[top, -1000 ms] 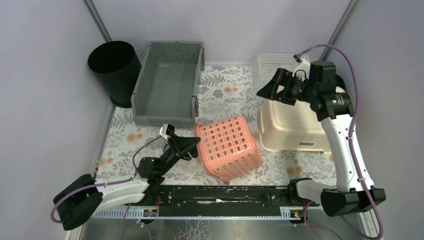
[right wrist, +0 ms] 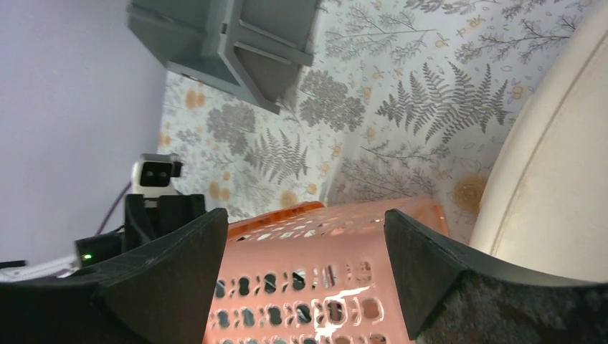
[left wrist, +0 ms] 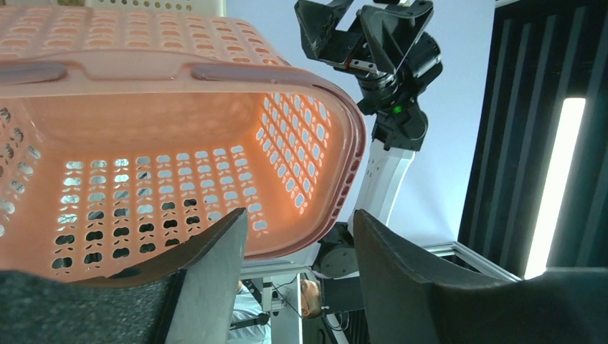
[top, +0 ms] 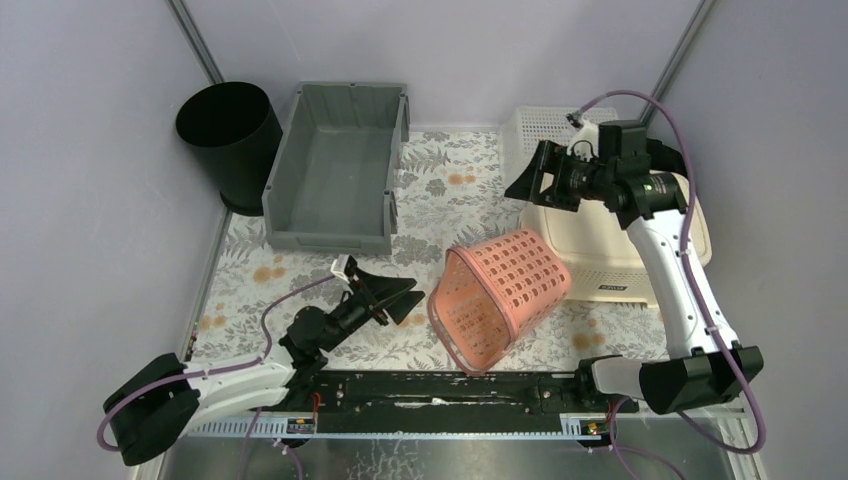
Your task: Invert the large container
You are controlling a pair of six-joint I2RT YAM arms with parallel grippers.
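Observation:
A pink perforated basket (top: 518,279) lies on its side on the patterned mat, its mouth facing left toward my left gripper (top: 408,300). That gripper is open just off the rim, its fingers (left wrist: 228,251) apart with nothing between them. In the left wrist view the basket's inside (left wrist: 150,129) shows empty. Higher up, over the right side, my right gripper (top: 540,195) stands open, clear of the basket. The right wrist view looks down past its spread fingers (right wrist: 423,265) at the basket's perforated side (right wrist: 308,287).
A grey bin (top: 335,165) stands at the back left beside a black bucket (top: 228,150). A cream lidded box (top: 590,260) sits close against the basket's right end, with a white crate (top: 545,120) behind it. Mat between bin and crate is free.
The basket has shifted right and rolled so its mouth now faces left. My left gripper, at its left edge earlier, has moved slightly right. The right gripper came slightly left.

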